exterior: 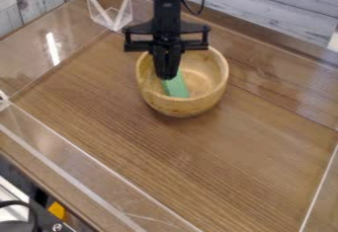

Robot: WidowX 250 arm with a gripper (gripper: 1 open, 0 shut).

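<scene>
A wooden bowl (pixel 208 88) sits on the wooden table near its upper middle, with a pale green object (pixel 176 88) lying inside. My black gripper (pixel 165 62) hangs over the back left part of the bowl, its fingertips just above the green object. It looks shut, and nothing shows held between the fingers.
The table (pixel 199 167) is clear in front and to the right of the bowl. A white bracket-like piece (pixel 114 17) stands at the back left, and pale walls border the back. Dark cables and a small yellow item lie past the lower left edge.
</scene>
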